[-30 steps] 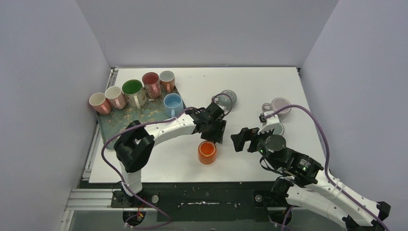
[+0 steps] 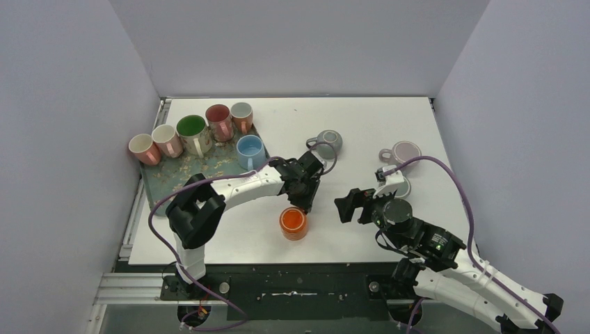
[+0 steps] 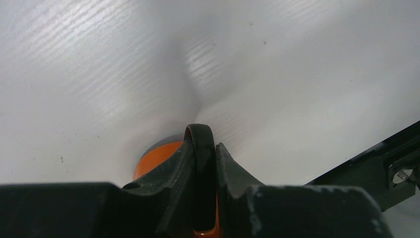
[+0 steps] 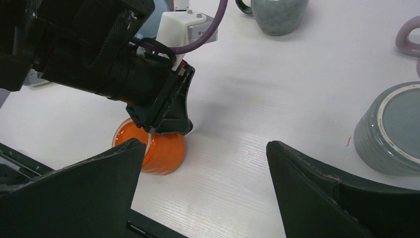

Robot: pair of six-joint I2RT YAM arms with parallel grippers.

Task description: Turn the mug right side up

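An orange mug point(image 2: 293, 229) point(image 4: 168, 153) stands near the table's front middle; in the right wrist view its rim faces up. My left gripper point(image 2: 304, 207) is right at its back side, shut on a dark curved part of it, apparently the handle; most of the mug is hidden under the fingers in the left wrist view. My right gripper point(image 2: 348, 205) is open and empty, to the right of the orange mug and above the table.
A tray point(image 2: 170, 182) at the left holds several mugs. A grey mug point(image 2: 328, 139) stands behind my left gripper, a pale mug point(image 2: 405, 152) at the right, and an upturned grey mug point(image 4: 391, 129) beside my right gripper. The front middle table is otherwise clear.
My left gripper and the orange mug have shifted slightly left and toward the front. The right arm is almost unmoved.
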